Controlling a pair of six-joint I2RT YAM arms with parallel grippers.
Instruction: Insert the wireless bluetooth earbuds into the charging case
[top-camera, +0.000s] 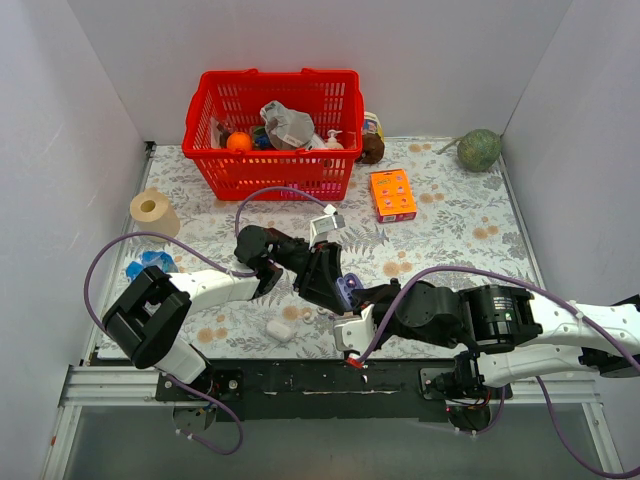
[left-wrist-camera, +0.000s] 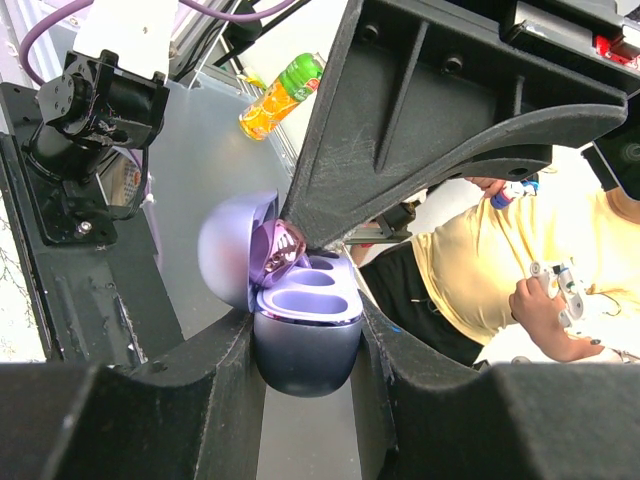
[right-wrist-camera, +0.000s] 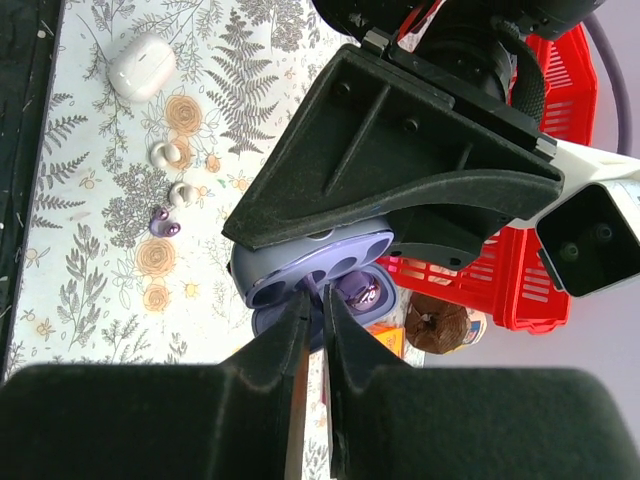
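The purple charging case (left-wrist-camera: 307, 345) is held up with its lid (left-wrist-camera: 228, 250) flipped open, and my left gripper is shut on its lower body. Its earbud wells face up in the left wrist view. A shiny purple-pink earbud part (left-wrist-camera: 283, 250) shows beside the lid, under a black finger. In the right wrist view my right gripper has its fingertips at the case's wells, a narrow gap between them. A thin purple piece (right-wrist-camera: 312, 288) shows at those tips; whether it is gripped is unclear. Another purple earbud (right-wrist-camera: 163, 224) lies on the table.
On the patterned tablecloth lie a white case (right-wrist-camera: 142, 67) and two white earbuds (right-wrist-camera: 182, 194). At the back stands a red basket (top-camera: 270, 180), with an orange box (top-camera: 393, 195) to its right. Both arms crowd closely around the case; the right one stretches across the table's right side, with a green melon at the back.
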